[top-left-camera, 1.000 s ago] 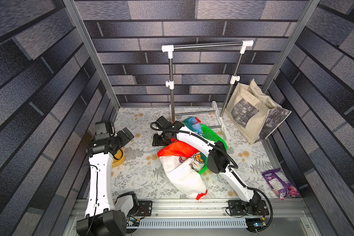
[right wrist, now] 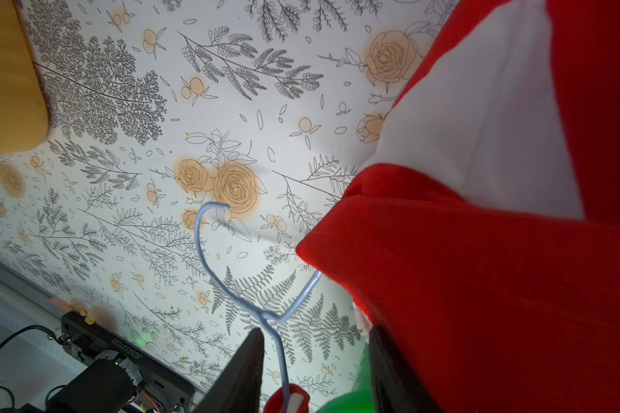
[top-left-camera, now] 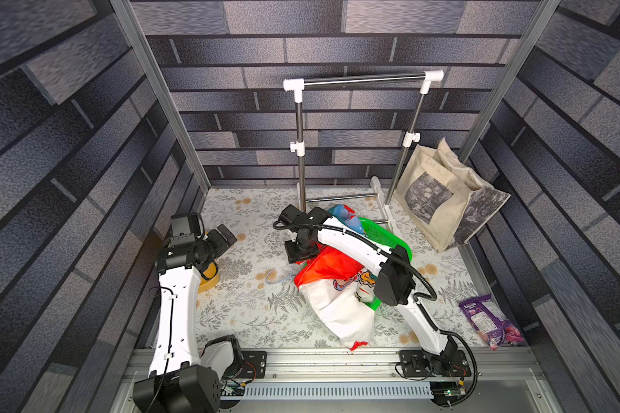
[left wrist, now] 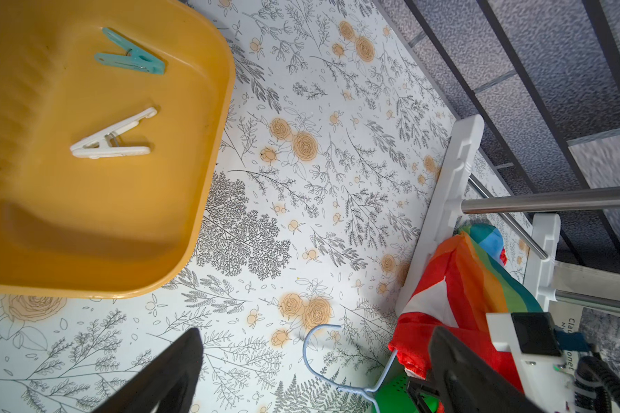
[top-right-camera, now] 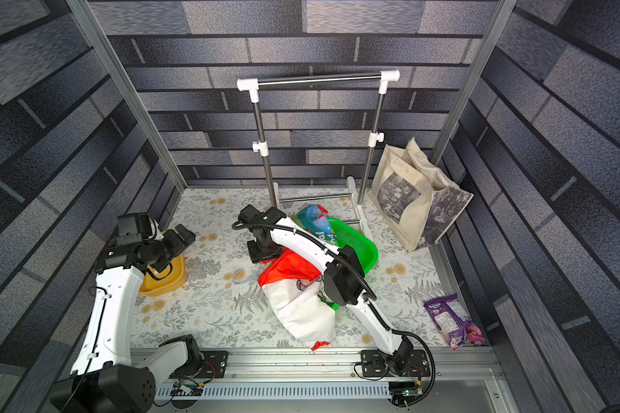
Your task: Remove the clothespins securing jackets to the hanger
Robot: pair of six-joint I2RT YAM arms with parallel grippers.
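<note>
A red and white jacket [top-left-camera: 327, 303] lies over a green basket [top-right-camera: 354, 251] below the clothing rack, partly hidden by the right arm. A pale blue hanger [right wrist: 230, 296] pokes from under it. My right gripper is low at the basket's left side, its fingers apart either side of the hanger's stem and green rim area; any hold is unclear. My left gripper stands open above the left side, beside a yellow tray [left wrist: 213, 137] holding a white clothespin [left wrist: 103, 151] and a teal clothespin [left wrist: 131, 62].
The metal rack [top-left-camera: 299, 172] stands at the back centre. A canvas bag [top-left-camera: 447, 192] fills the back right, and a purple packet [top-left-camera: 489, 320] lies at the front right. The floor between tray and basket is mostly clear.
My right gripper, the basket and the jacket have shifted rightward. The left arm has moved very slightly rightward.
</note>
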